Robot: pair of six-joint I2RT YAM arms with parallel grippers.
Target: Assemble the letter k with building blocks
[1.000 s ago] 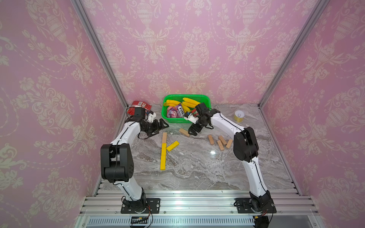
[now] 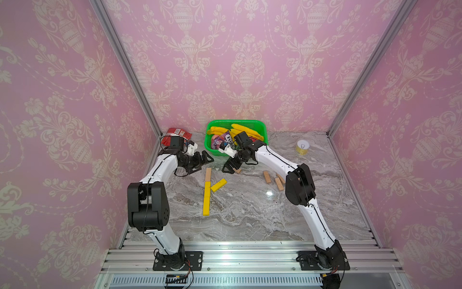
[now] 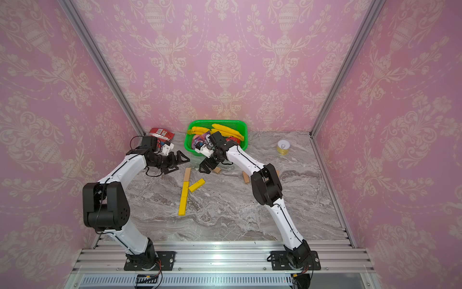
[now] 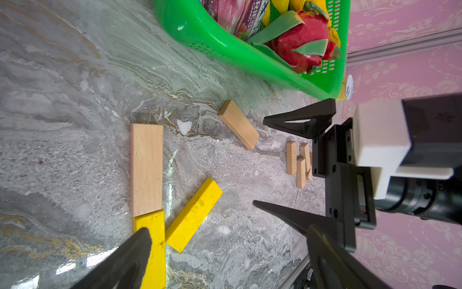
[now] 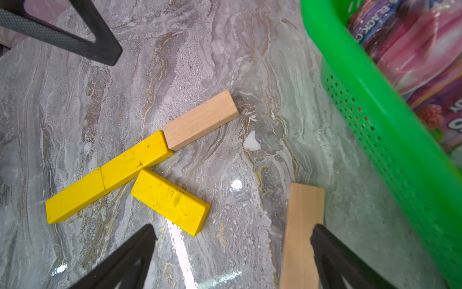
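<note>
A straight column on the marble table has a wooden block at its far end and yellow blocks below. A slanted yellow block meets or nearly meets the column's right side. Further right lies a loose wooden block, apart from the column. My right gripper hangs open above that area; in the right wrist view one finger overlaps the loose block's edge, and nothing is gripped. My left gripper stays open and empty above the column's far end.
Several spare wooden blocks lie to the right, partly hidden by the right arm. A green basket stands close behind the loose block. A can and a red bag sit at the back. The front table is clear.
My right gripper has moved left, from beside the loose wooden block to over it, now covering most of it in the top left view. The left arm and blocks look unmoved.
</note>
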